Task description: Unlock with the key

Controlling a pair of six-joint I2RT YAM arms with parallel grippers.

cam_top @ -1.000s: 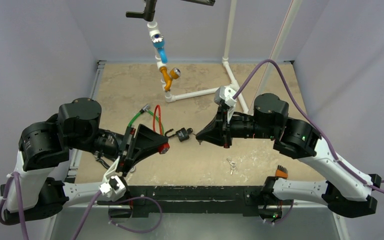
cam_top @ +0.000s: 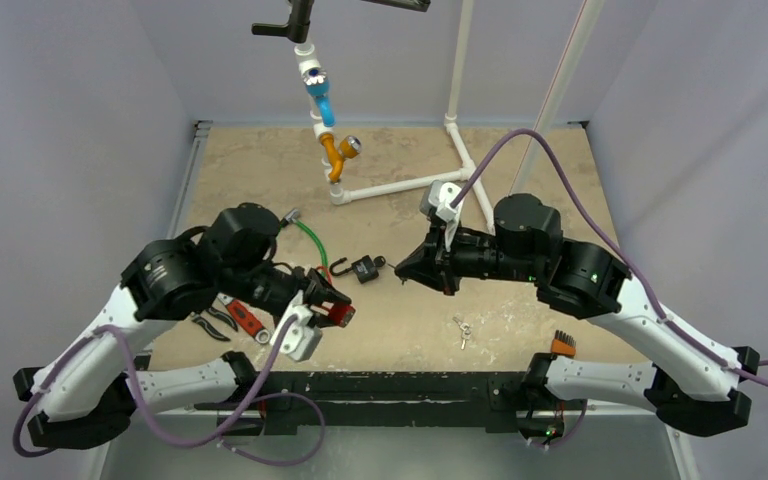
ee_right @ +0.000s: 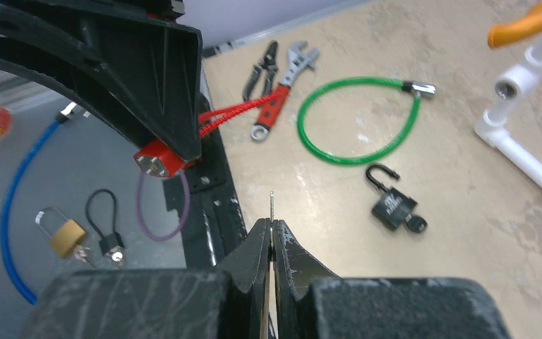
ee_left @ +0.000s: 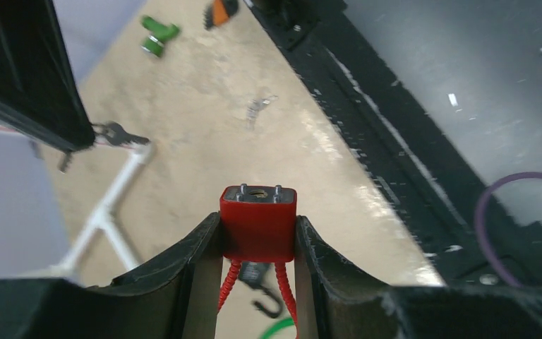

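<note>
A red lock body point(ee_left: 260, 224) with a coiled red cable is pinched between the fingers of my left gripper point(cam_top: 336, 306). In the left wrist view its end face, with a round keyhole between two pins, faces up, and two red strands hang below. My right gripper is shut, and a thin metal key point(ee_right: 272, 205), seen edge-on, sticks out from its fingertips. The right gripper point(cam_top: 400, 270) is to the right of the red lock point(cam_top: 341, 315) in the top view, well apart from it. Whether the red cable is fastened at both ends is hidden.
A black padlock point(ee_right: 393, 207) with its shackle open lies on the board between the arms. Loose keys point(cam_top: 464, 332) lie to the front right. A green cable point(ee_right: 356, 159) and a red-handled wrench point(ee_right: 273, 113) lie at left. White pipes point(cam_top: 400, 187) stand at the back.
My left arm has swung and turned its wrist, carrying the red lock down; only a small part of the cable loop still shows behind it. The right arm has shifted slightly.
</note>
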